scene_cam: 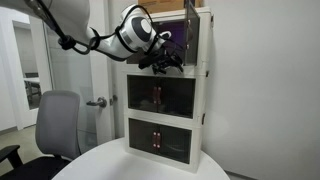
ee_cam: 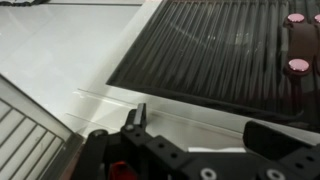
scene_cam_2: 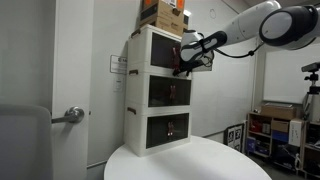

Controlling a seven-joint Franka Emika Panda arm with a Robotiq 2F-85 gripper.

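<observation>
A white three-tier cabinet (scene_cam: 202,100) with dark doors stands on the round white table (scene_cam: 100,165). The right door (scene_cam: 191,36) of its top tier stands swung outward, and exterior view 2 also shows this door (scene_cam_2: 203,62) reaching out from the cabinet. My gripper (scene_cam: 168,62) is in front of the top tier, close to that door; contact cannot be told. In the wrist view my gripper has its fingers spread, with no held thing visible between them. Beyond it lie a dark ribbed panel (ee_cam: 200,55) and a dark red handle (ee_cam: 301,45).
The middle doors (scene_cam: 160,95) and bottom doors (scene_cam: 160,140) are closed. Cardboard boxes (scene_cam_2: 163,15) sit on top of the cabinet. A grey chair (scene_cam: 57,125) is left of the table. The tabletop in front of the cabinet looks clear.
</observation>
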